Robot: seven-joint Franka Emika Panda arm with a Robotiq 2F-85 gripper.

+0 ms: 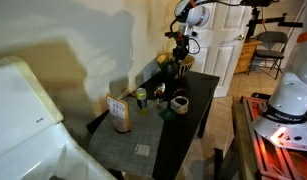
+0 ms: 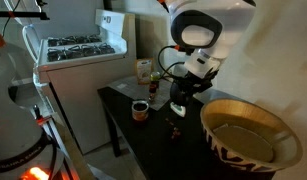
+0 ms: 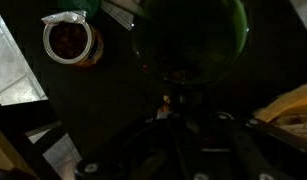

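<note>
In the wrist view a dark green, round-mouthed vessel fills the top middle, its near rim reaching my gripper. The fingers are dark and partly lost in shadow; they appear shut on that rim. Seen from the second exterior view, my gripper hangs under the white arm, over the dark table. The first exterior view has the gripper at the table's far end, too small and dark for its fingers to be read.
An open can stands left of the vessel, also by the table edge as a can. A wide tan basket occupies the right side. A box and jar stand along the wall side.
</note>
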